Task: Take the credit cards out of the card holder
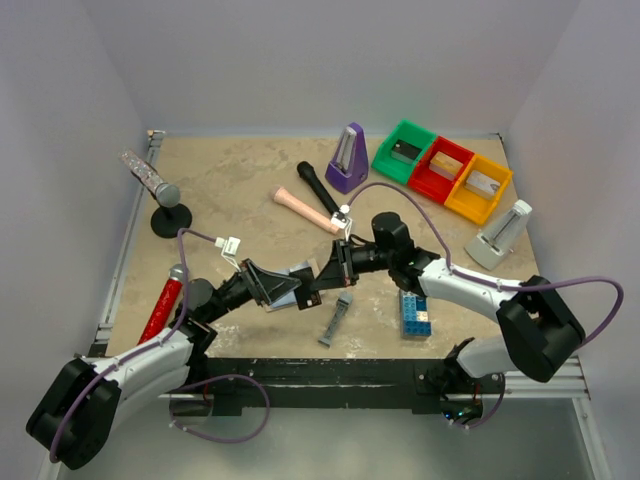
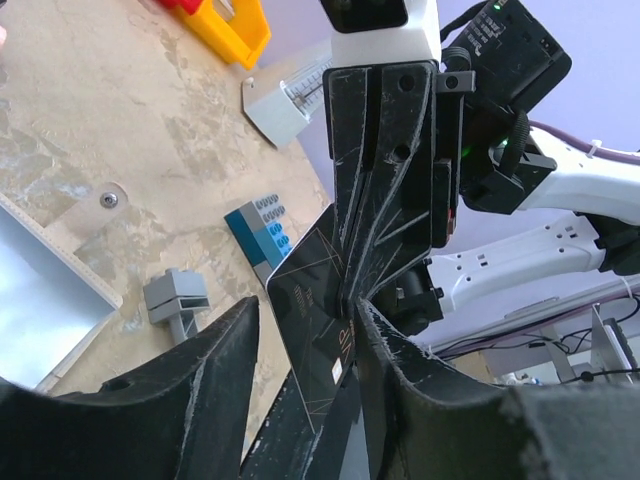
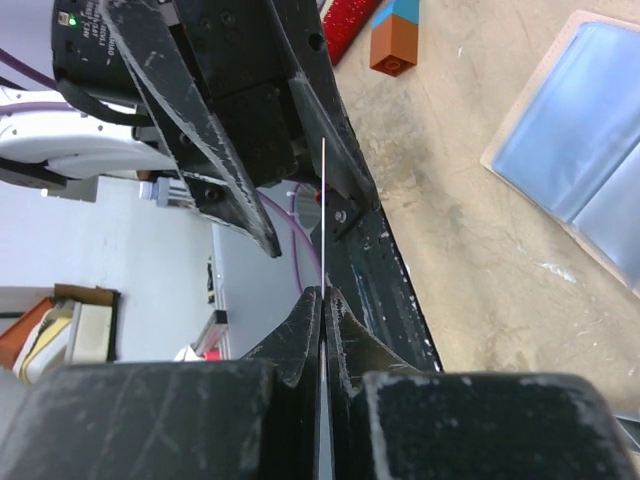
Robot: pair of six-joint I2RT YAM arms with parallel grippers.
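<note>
A dark thin card is held upright by my right gripper [image 1: 335,270], whose fingers are shut on it; in the right wrist view it shows edge-on between the fingertips. My left gripper is part open around the card's near side, its fingers close to it; whether they touch I cannot tell. The open holder [image 3: 575,140] lies on the table below, with clear blue and white sleeves.
Grey tool [image 1: 336,318], blue bricks [image 1: 415,312], dark microphone [image 1: 315,185], purple metronome [image 1: 347,160] and coloured bins [image 1: 432,170] lie around. The table's front edge is some way in front of the grippers.
</note>
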